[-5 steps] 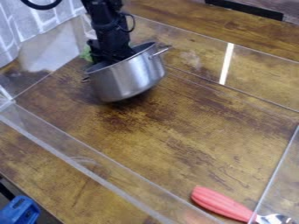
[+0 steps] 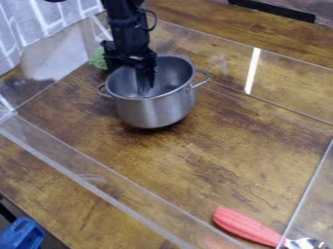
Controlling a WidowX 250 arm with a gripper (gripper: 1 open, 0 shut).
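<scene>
A steel two-handled pot (image 2: 155, 106) stands upright on the wooden table, upper middle of the view. The black gripper (image 2: 138, 74) reaches down from above into the pot at its back left; its fingertips are too dark and small to read. Behind the pot at the left is a green object (image 2: 99, 57), partly hidden.
A red-handled utensil (image 2: 244, 226) lies at the lower right. A blue object (image 2: 21, 233) sits at the lower left corner. Clear panels edge the workspace. The table's middle and right (image 2: 235, 146) are otherwise bare.
The pot was tilted and is now level, sitting a little further right and lower in the view. The gripper has shifted slightly with it.
</scene>
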